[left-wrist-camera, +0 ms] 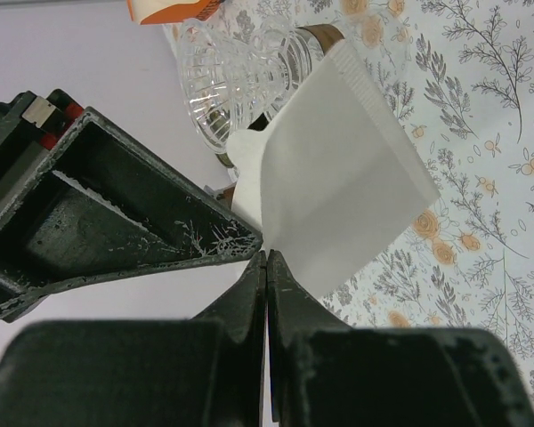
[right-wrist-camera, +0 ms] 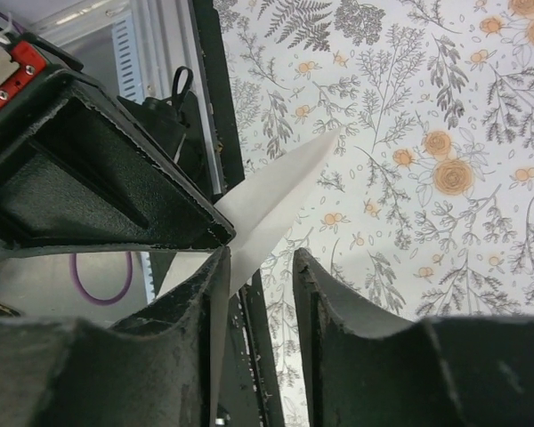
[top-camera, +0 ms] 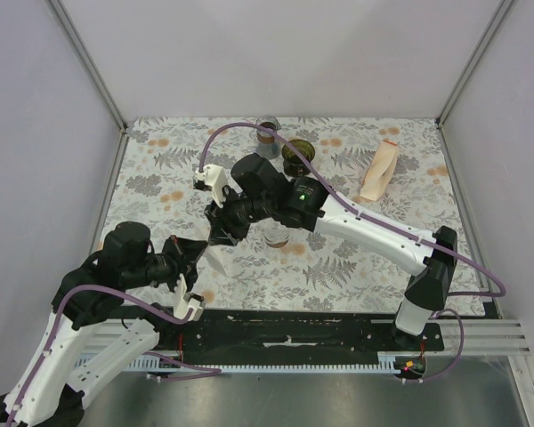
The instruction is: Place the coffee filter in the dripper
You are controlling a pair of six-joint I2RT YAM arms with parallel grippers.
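Observation:
A white coffee filter (left-wrist-camera: pixel 347 187) is held upright between my grippers, above the left middle of the table. My left gripper is shut at the filter's near edge. My right gripper is part open, with one finger against the filter; whether it grips is unclear. In the top view the two grippers nearly meet, the right (top-camera: pixel 215 231) just above and right of the left (top-camera: pixel 196 249). A clear ribbed dripper (left-wrist-camera: pixel 222 76) stands beyond the filter in the left wrist view, partly hidden under the right arm in the top view.
A grey-brown cup (top-camera: pixel 267 133) and an olive jar (top-camera: pixel 298 156) stand at the back. An orange-and-white packet (top-camera: pixel 379 169) lies back right. The front middle of the flowered table is clear; the right arm spans the centre.

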